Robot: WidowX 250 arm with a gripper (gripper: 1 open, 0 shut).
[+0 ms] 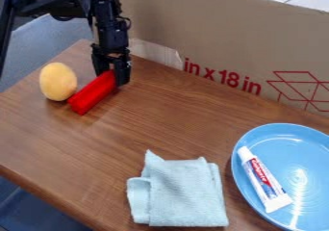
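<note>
My black gripper point(112, 69) is low over the back-left of the wooden table, at the rear end of a red bar-shaped object point(91, 94) that lies on the tabletop. Whether its fingers are closed on the red object or only around it, I cannot tell. Left of the red object is a yellow oval object point(58, 82). At the right, a white tube point(263, 180) lies on a blue plate point(313, 172). A folded pale-blue cloth point(176, 192) lies at the front centre.
A cardboard box point(225, 52) stands along the table's back edge. The middle of the table point(167, 124) is clear. The table's left edge drops to a grey-blue area.
</note>
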